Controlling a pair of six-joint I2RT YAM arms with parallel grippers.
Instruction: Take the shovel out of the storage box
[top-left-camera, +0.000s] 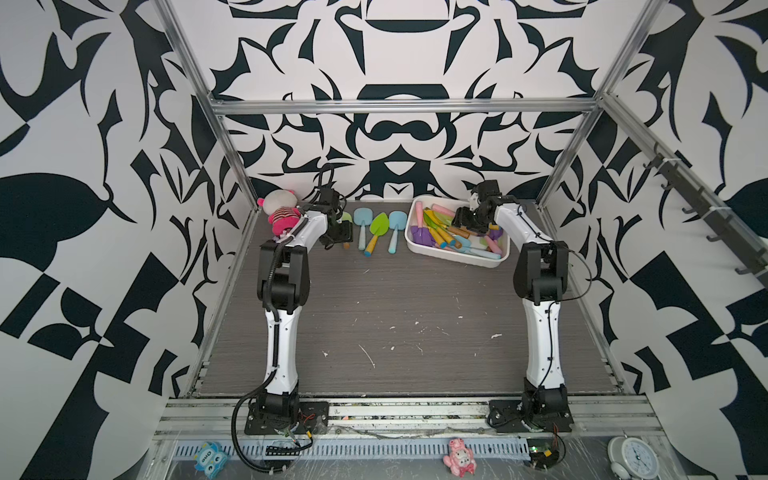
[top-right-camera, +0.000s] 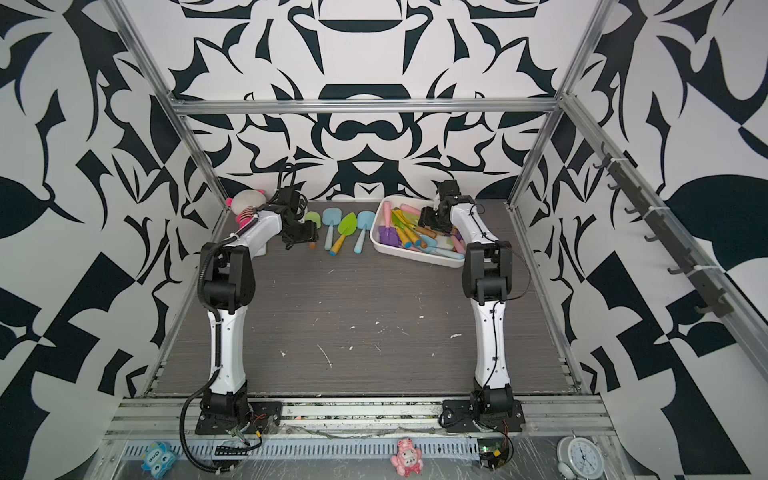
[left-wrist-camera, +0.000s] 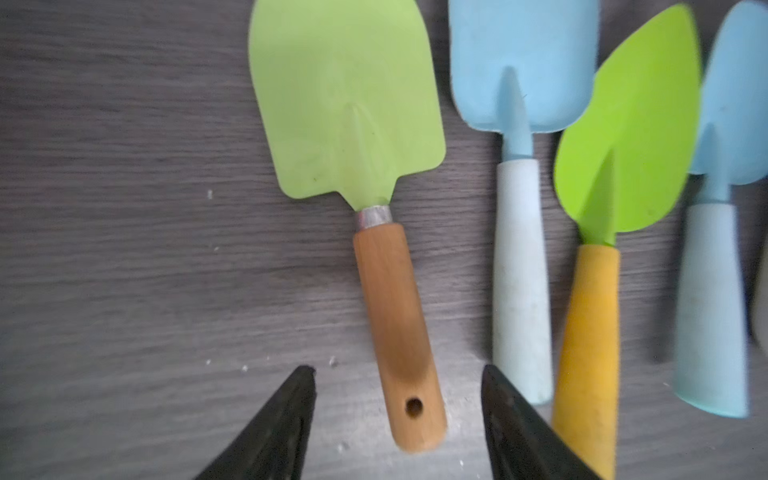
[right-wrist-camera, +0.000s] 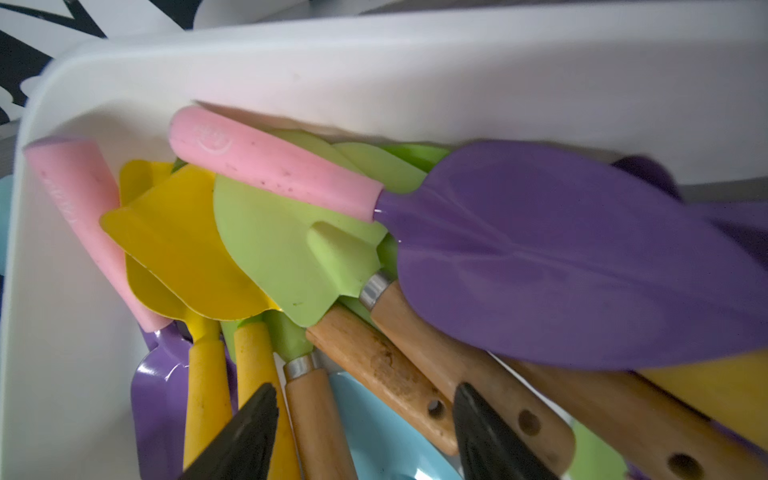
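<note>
The white storage box (top-left-camera: 456, 257) holds a jumbled pile of shovels, among them a pink-handled purple one (right-wrist-camera: 544, 256), yellow ones and wooden-handled ones. My right gripper hangs over the pile, open, its fingertips above the wooden and yellow handles. On the table left of the box lies a row of shovels: a pale green one with a wooden handle (left-wrist-camera: 400, 320), a pale blue one (left-wrist-camera: 520, 280), a leaf-green one (left-wrist-camera: 624, 136) and another blue one (left-wrist-camera: 712, 304). My left gripper stands open above the pale green one, its fingertips either side of the wooden handle's end.
A plush toy (top-left-camera: 284, 220) sits at the back left, beside my left arm. The front and middle of the table (top-left-camera: 416, 320) are clear. The back wall stands close behind the box and the row of shovels.
</note>
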